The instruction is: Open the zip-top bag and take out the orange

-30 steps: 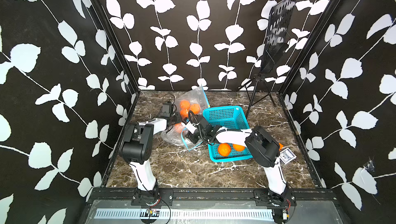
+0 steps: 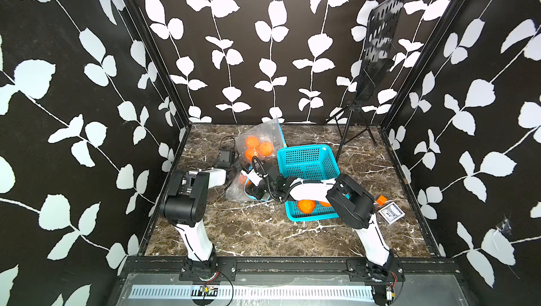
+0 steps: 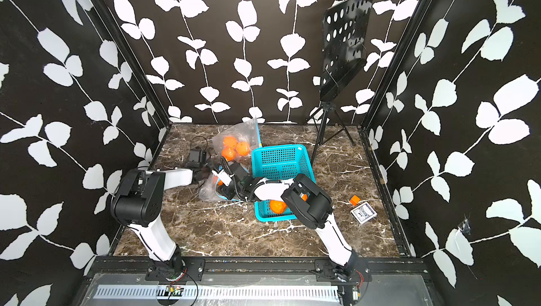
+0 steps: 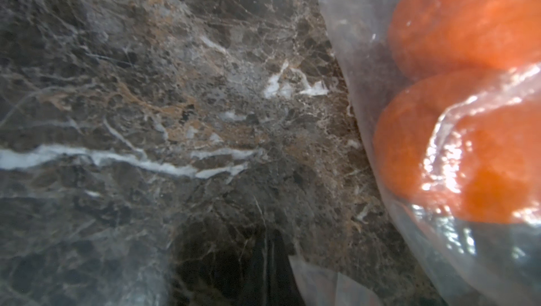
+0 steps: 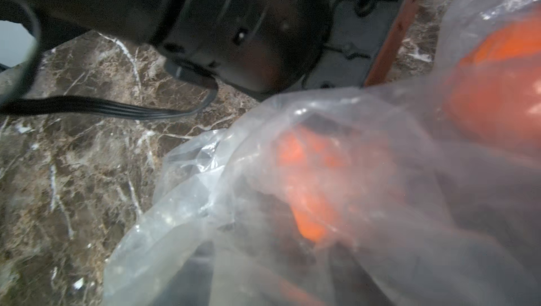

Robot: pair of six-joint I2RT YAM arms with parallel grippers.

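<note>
A clear zip-top bag of oranges lies left of the basket: oranges show at the back, others under my right gripper. In the left wrist view two oranges show through plastic. My left gripper hovers over the table just left of the bag, shut, with nothing seen between its fingers. My right gripper is down at the front part of the bag; in the right wrist view crumpled plastic covers its fingertips, so how far they are closed is unclear.
A teal basket stands right of the bag, its front part holding oranges. An orange cube and a card box lie at right. A black stand is at the back right. The front left table is clear.
My right gripper has moved left over the bag's front part, whose blue edge is now more hidden. My left gripper has shifted slightly left and toward the front.
</note>
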